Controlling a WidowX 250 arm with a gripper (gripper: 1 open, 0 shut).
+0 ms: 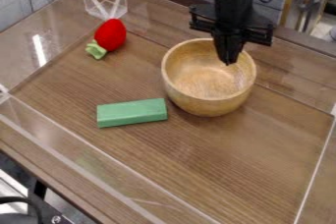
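My black gripper (231,32) hangs over the back part of a wide, light wooden bowl (206,81), its fingers pointing down, with nothing visible between them; it looks shut. A red object (110,33), tomato-like, lies at the upper left, with a small pale green piece (96,49) against its lower left. A green rectangular block (132,112) lies left of and below the bowl.
A small white translucent object (105,2) stands at the back left. The wooden table (197,179) is clear at the front and right. A dark coiled item (19,208) sits at the lower left edge.
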